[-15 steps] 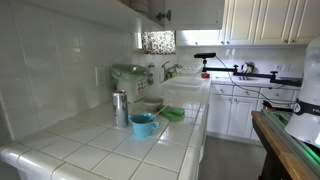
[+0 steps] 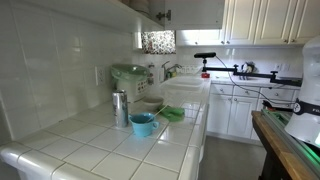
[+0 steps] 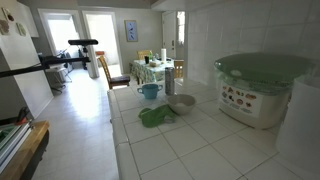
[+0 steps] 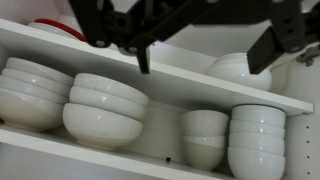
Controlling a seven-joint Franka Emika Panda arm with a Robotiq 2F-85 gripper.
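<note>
In the wrist view, my gripper stands open before a cupboard shelf, its dark fingers wide apart with nothing between them. Stacks of white bowls [image 4: 104,110] fill the lower shelf at left, and stacked cups or small bowls [image 4: 257,140] stand at right. On the tiled counter in exterior view 1 are a blue cup [image 2: 143,125], a silver canister [image 2: 120,108] and a green cloth [image 2: 174,112]. Exterior view 2 shows a pale bowl [image 3: 183,103] beside the cloth. Neither exterior view shows the gripper.
A shelf board [image 4: 170,82] crosses the wrist view above the bowls, with more dishes over it. A white bin with a green lid [image 3: 262,90] stands against the wall. The counter's front tiles [image 3: 190,155] are bare.
</note>
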